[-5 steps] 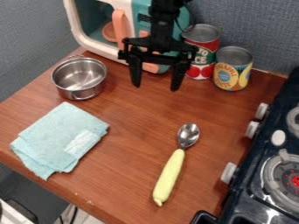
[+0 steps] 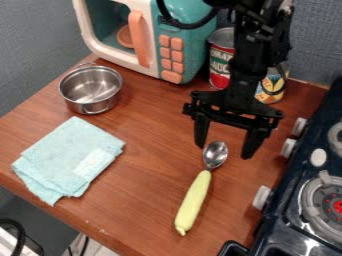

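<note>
The black gripper (image 2: 225,138) is open, its two fingers pointing down on either side above a spoon with a silver bowl (image 2: 215,154) and a long pale yellow handle (image 2: 193,203), which lies lengthwise on the wooden table. Nothing shows between the fingers. Behind the arm, a red can (image 2: 219,66) and a yellow-labelled can (image 2: 271,90) are partly hidden.
A steel bowl (image 2: 90,94) and a folded light blue cloth (image 2: 66,160) sit on the left of the table (image 2: 147,200). A toy microwave (image 2: 132,33) stands at the back. A black stove (image 2: 310,210) fills the right edge.
The gripper has moved right and down toward the front, from in front of the microwave to over the spoon's silver end. The other objects look unmoved.
</note>
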